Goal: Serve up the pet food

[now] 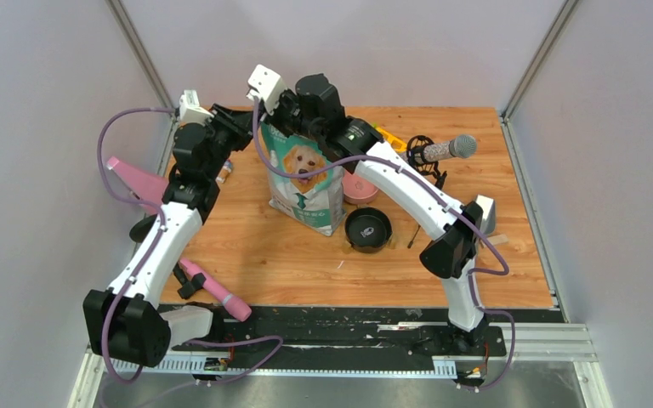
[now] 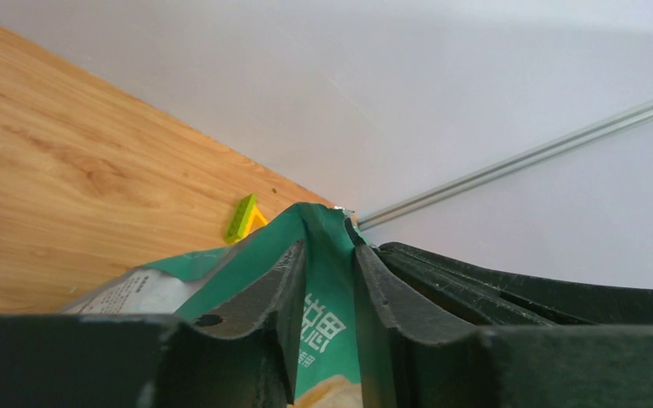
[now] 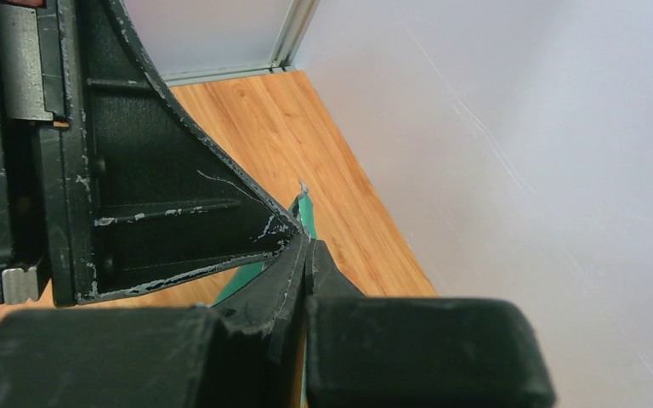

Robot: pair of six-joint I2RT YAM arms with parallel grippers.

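The teal-and-white pet food bag [image 1: 304,195], printed with a puppy, stands at the table's back centre. Both grippers are at its top edge. My left gripper is part open, its fingertips around the folded teal top [image 2: 327,331]; whether it grips cannot be told. My right gripper is shut at the bag's top, mostly hidden behind dark gripper parts; a teal peak [image 3: 304,212] shows beyond it. A black bowl [image 1: 367,228] sits to the right of the bag, a pink bowl [image 1: 359,189] just behind the black one.
A pink bottle-like object [image 1: 225,293] lies front left, a larger pink item [image 1: 136,177] back left. A microphone [image 1: 459,146], yellow item [image 1: 391,136] and grey object [image 1: 486,212] stand at the right. The front centre table [image 1: 323,280] is mostly clear.
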